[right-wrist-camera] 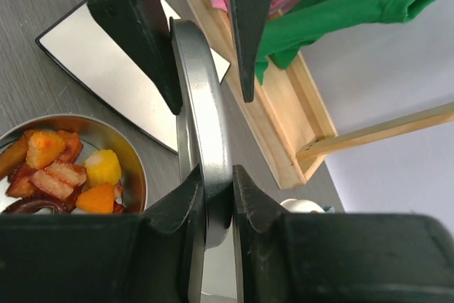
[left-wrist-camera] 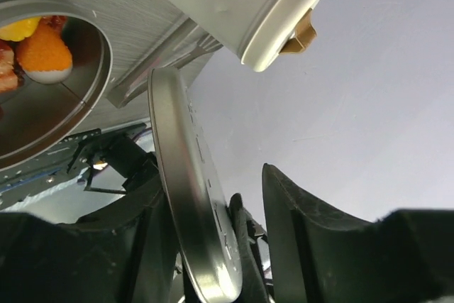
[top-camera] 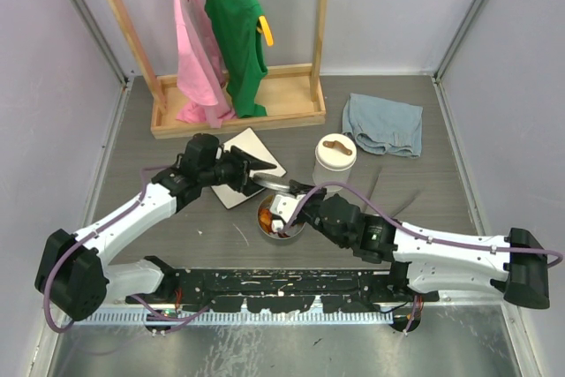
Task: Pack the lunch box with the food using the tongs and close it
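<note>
A round steel bowl [left-wrist-camera: 75, 94] holding orange, yellow and reddish food pieces [right-wrist-camera: 54, 182] sits mid-table. Above it, a steel lid [right-wrist-camera: 210, 118] is held on edge. My right gripper is shut on the lid. My left gripper [top-camera: 258, 174] is at the lid's other end, its fingers on either side of the rim, part open in the left wrist view; whether they touch it is unclear.
A white board [top-camera: 237, 192] lies behind the bowl, a white lidded canister [top-camera: 334, 165] to its right. Cutlery, a folded blue cloth [top-camera: 382, 121] and a wooden rack [top-camera: 282, 112] with hanging garments surround them.
</note>
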